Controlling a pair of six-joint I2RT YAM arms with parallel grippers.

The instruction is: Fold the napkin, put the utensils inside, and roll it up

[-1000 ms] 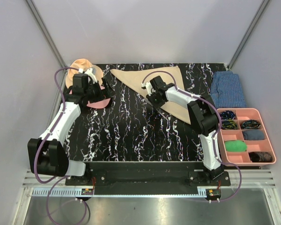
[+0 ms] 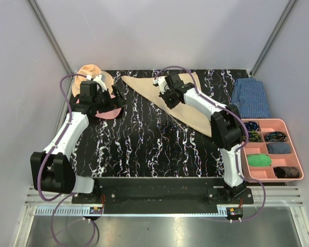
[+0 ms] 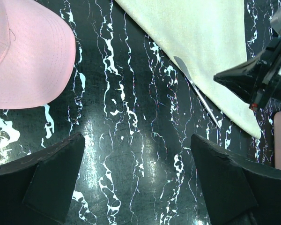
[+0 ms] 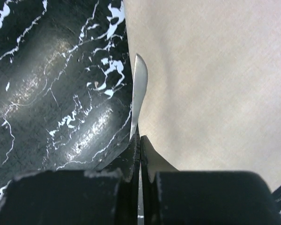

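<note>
The beige napkin (image 2: 145, 87) is folded into a triangle on the dark marbled table (image 2: 134, 144). A silver knife (image 3: 199, 95) lies along the napkin's long edge, its blade (image 4: 139, 84) toward the back. My right gripper is shut over the knife, with nothing clearly visible between its fingers; the handle is partly hidden beneath it. My left gripper stands open over the table at the left, near the pink cap, empty.
Pink and peach caps (image 2: 108, 114) lie at the left. A blue striped cloth (image 2: 251, 98) and a pink divided organizer (image 2: 289, 152) with rolled items are at the right. The front middle of the table is clear.
My right gripper has moved up and back from its spot on the knife, while the knife stays lying at the napkin's edge. The left arm has not moved.
</note>
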